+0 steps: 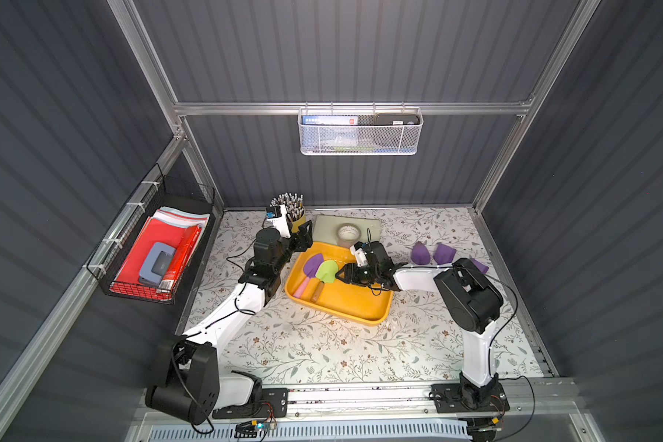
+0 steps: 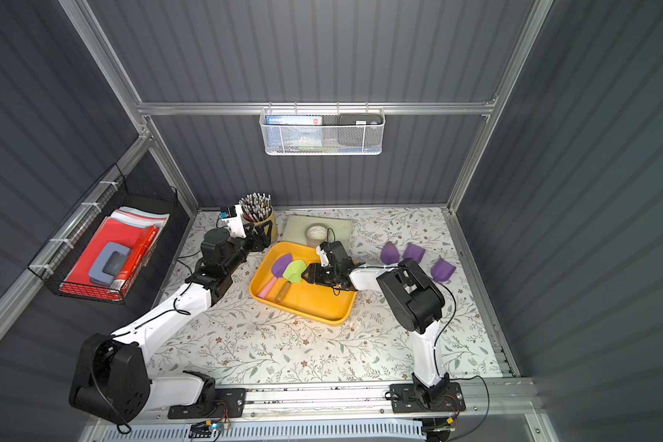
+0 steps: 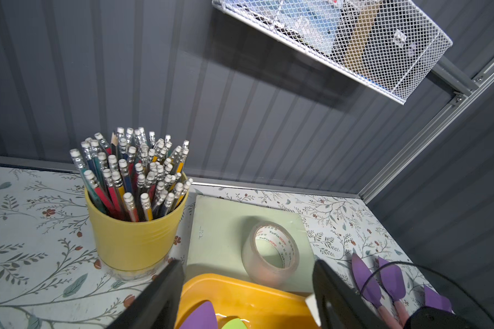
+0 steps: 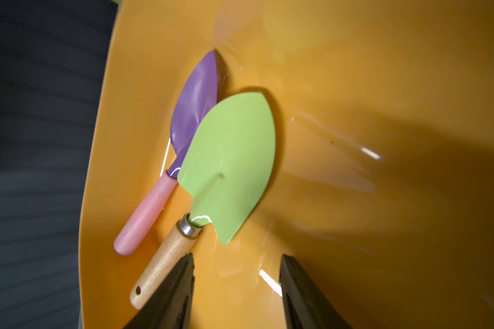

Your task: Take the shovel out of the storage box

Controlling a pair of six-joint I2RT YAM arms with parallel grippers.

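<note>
Two shovels lie in the left part of the orange storage box [image 1: 346, 313]. One is a green shovel [image 4: 230, 148] with a wooden handle; its blade partly overlaps the purple shovel [image 4: 194, 101], which has a pink handle. Over the box, just right of the green blade, my right gripper is open and empty, with the wooden handle close to its left finger in the right wrist view. My left gripper stands open above the box's back left corner, nothing between its fingers. Neither shovel is being touched as far as I can see.
Several purple shovels [image 3: 367, 279] lie on the table to the right. Behind the box are a yellow pencil cup [image 3: 137, 241] and a tape roll [image 3: 270, 252] on a green board [image 3: 214, 230]. The table in front is clear.
</note>
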